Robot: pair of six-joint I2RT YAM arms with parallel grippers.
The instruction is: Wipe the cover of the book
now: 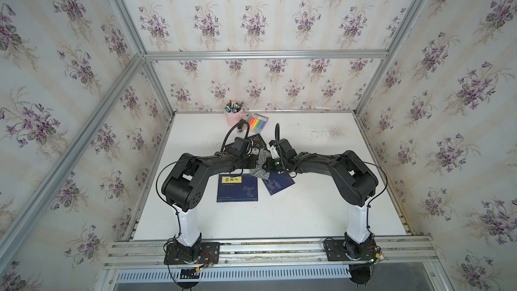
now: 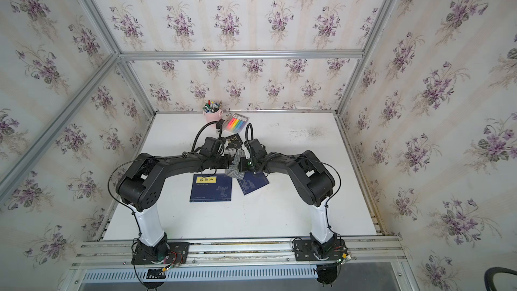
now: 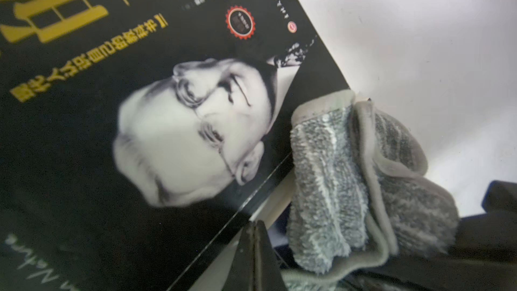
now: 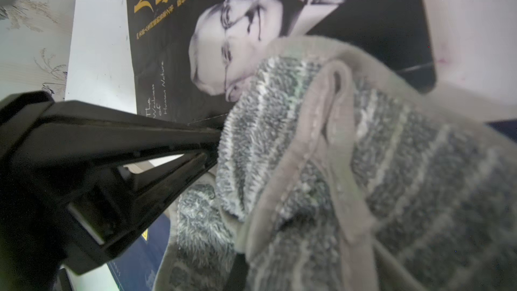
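Observation:
A black book [image 3: 80, 145] with a man's portrait lies mid-table, grey striped cloth [image 3: 328, 183] at its lower edge. My left gripper is shut at the book's edge beside the cloth, nothing seen between its fingertips. My right gripper is shut against the cloth; whether cloth is pinched between its fingers is hidden. Two dark blue books lie in front, one [image 1: 237, 191] at left with a yellow label, the other [image 1: 277, 186] at right, partly under the cloth and right gripper.
A pink pen cup [image 1: 233, 117] and a pack of coloured markers [image 1: 258, 123] stand behind the books. The back right and front of the white table [image 1: 323, 210] are otherwise clear.

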